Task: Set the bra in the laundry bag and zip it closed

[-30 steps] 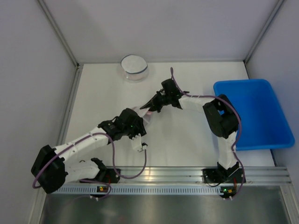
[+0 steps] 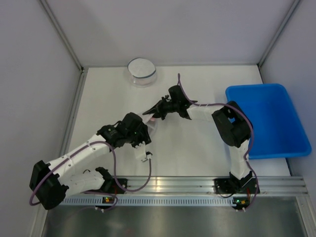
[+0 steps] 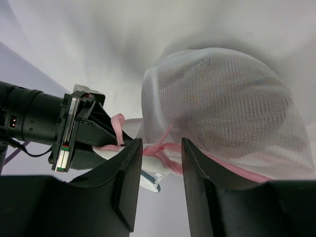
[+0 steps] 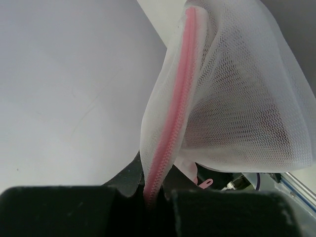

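Note:
The white mesh laundry bag (image 3: 222, 98) with pink zipper is bunched between my grippers in the middle of the table. Its zipper band (image 4: 175, 103) runs down between the fingers of my right gripper (image 2: 157, 110), which is shut on it. My left gripper is part open over the pink zipper strip and tape, its fingertips apart; whether it touches them is unclear. In the top view the arms hide most of the bag. I cannot tell whether the bra is inside.
A white and clear item with a blue band (image 2: 142, 68) lies at the back left. A blue bin (image 2: 266, 121) stands at the right. The back of the table is largely clear. A metal rail runs along the front edge.
Over the last second both arms have shifted slightly left in the top view, the bag's visible part with them. The item at the back has not moved.

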